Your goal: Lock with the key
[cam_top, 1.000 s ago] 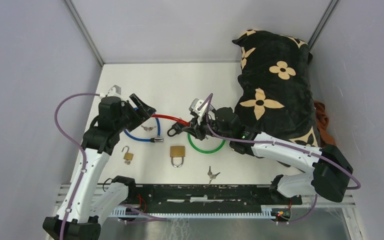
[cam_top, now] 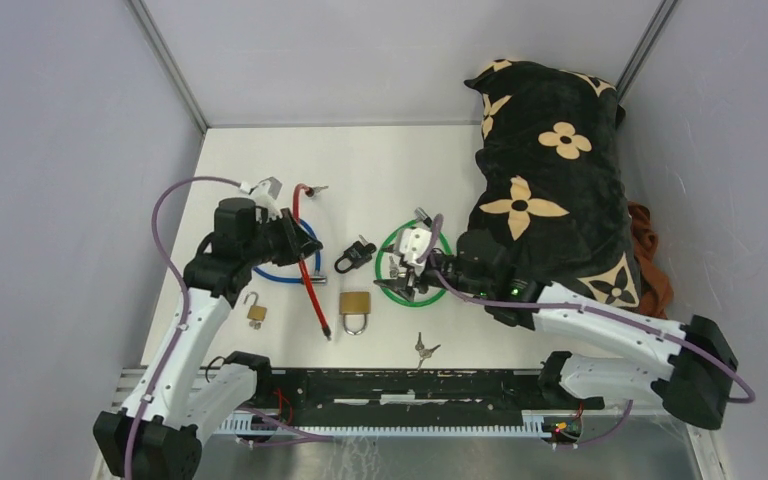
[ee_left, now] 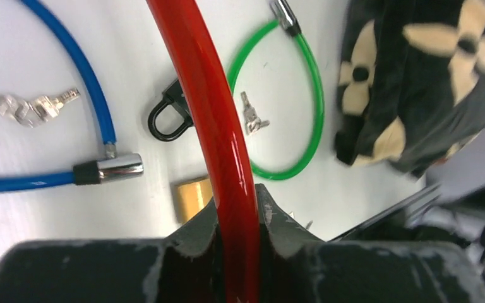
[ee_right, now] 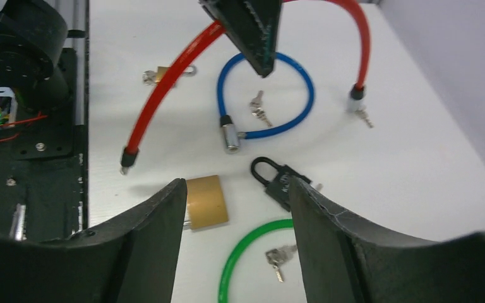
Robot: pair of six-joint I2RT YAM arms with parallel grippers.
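My left gripper (cam_top: 302, 245) is shut on a red cable lock, which hangs across it; in the right wrist view one end has a metal barrel (ee_right: 356, 98) with a key, the other a bare tip (ee_right: 127, 161) pointing down. My right gripper is part open with nothing between its fingers, over the green cable lock (cam_top: 412, 304) to the right of the red one. Below lie a blue cable lock (ee_right: 273, 132) with keys nearby, a black padlock (cam_top: 353, 255), a large brass padlock (cam_top: 355, 305) and a small open padlock (cam_top: 256, 314).
A black floral pillow (cam_top: 550, 150) fills the right side of the board, with brown cloth (cam_top: 645, 250) behind it. Loose keys (cam_top: 423, 350) lie near the front edge. The back centre of the white board (cam_top: 350, 160) is clear.
My right gripper has let go of the red cable and moved right. My left gripper has moved and shut on the cable, which now hangs lengthwise from back to front.
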